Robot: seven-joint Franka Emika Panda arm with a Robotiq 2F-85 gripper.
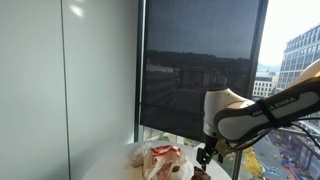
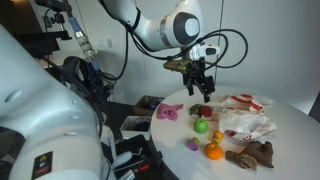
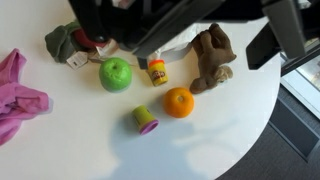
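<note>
My gripper (image 2: 204,92) hangs above the white round table, its fingers apart and nothing visible between them. Below it in the wrist view are a green apple (image 3: 115,74), a small yellow can (image 3: 157,72), an orange (image 3: 179,102) and a green can with a purple end (image 3: 145,120). A brown plush toy (image 3: 211,60) lies at the upper right. Pink cloth (image 3: 18,100) lies on the left, near a dark green and red item (image 3: 65,42) partly hidden by the gripper.
A crumpled white and red bag (image 2: 245,122) takes up the table's far side in exterior view 2. Bare tabletop (image 3: 90,145) shows in front of the objects. A window with a dark blind (image 1: 195,70) stands behind the table.
</note>
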